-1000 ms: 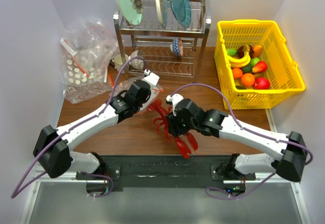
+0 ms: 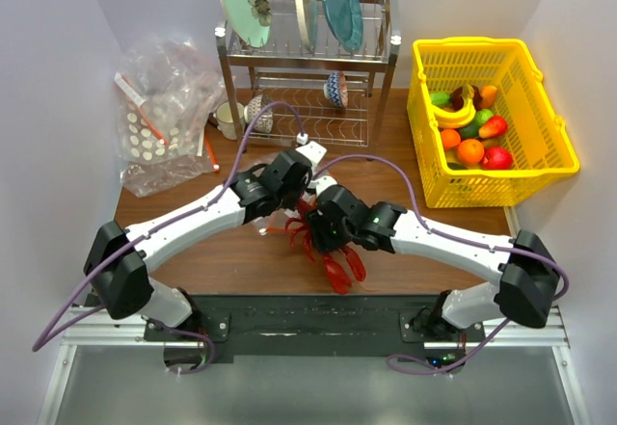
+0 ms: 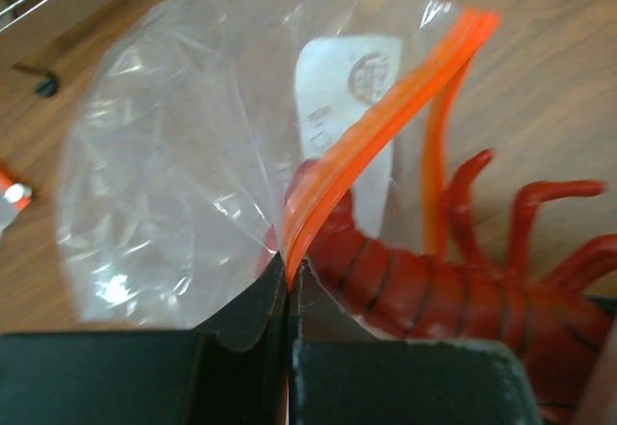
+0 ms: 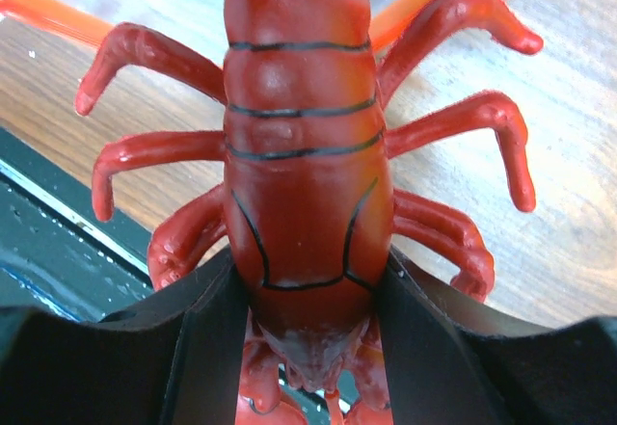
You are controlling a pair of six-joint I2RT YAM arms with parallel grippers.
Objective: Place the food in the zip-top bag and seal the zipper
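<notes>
A clear zip top bag (image 3: 193,146) with an orange zipper edge (image 3: 386,121) is pinched at its mouth by my left gripper, which is shut on that edge. The red toy lobster has its tail end at the bag's opening, partly behind the plastic in the left wrist view; its legs and claws (image 2: 337,273) are outside. My right gripper is around the lobster's front body, a finger on each side and close against it. In the top view the arms hide most of the bag.
A yellow basket (image 2: 463,192) of toy fruit stands at the right. Behind is a dish rack (image 2: 308,61) with plates and bowls. Another plastic bag (image 2: 159,136) with white round pieces lies at the back left. The front table (image 2: 222,271) is clear.
The right arm has carried the lobster leftward, its tail nearing the bag. My left gripper has shifted right with the bag's edge, and the two arms are now close together.
</notes>
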